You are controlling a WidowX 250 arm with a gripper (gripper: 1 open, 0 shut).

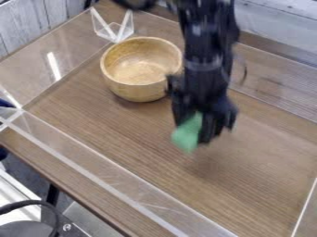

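Note:
The black robot arm with its gripper (198, 120) reaches down from the top centre of the view, blurred by motion. A green object (188, 131) is in the gripper, which appears shut on it; the fingers are too blurred to make out clearly. A tan round bowl (132, 76) rests on the wooden table to the left of the arm, behind the green object.
The wooden table (148, 176) is clear in front and on the right. Clear plastic edging runs along the lower left, with a dark cable (50, 208) at the bottom left corner. A small clear item (111, 28) stands at the back left.

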